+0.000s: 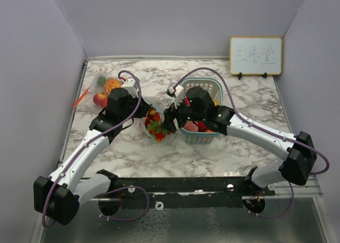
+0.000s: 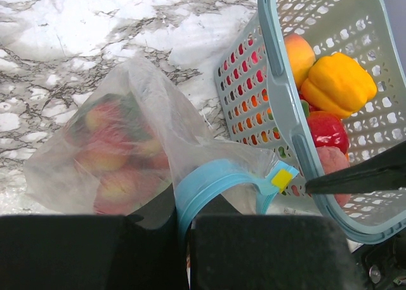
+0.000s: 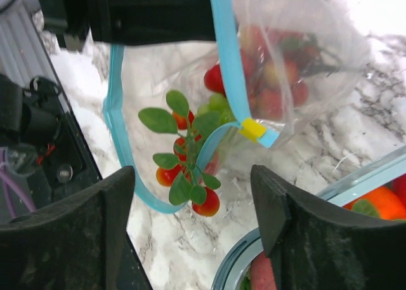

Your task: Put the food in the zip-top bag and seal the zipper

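Note:
The clear zip top bag (image 2: 146, 80) has a light-blue zip rim (image 3: 233, 55) and a yellow slider (image 3: 252, 129). Red-and-yellow fruit (image 2: 104, 153) shows through its film. At its mouth sits a leafy bunch of small tomatoes (image 3: 181, 190), with green grapes (image 3: 217, 103) behind it. My left gripper (image 1: 144, 110) is shut on the rim, which runs down between its fingers in the left wrist view. To the right of the mouth stands my right gripper, its fingers apart and not touching the bunch.
A pale blue basket (image 2: 298, 131) stands close on the bag's right, holding a yellow pepper (image 2: 339, 85) and other food. Another clear bag (image 1: 99, 84) with food lies at the far left, and a whiteboard (image 1: 256, 56) at the back right. The front table is clear.

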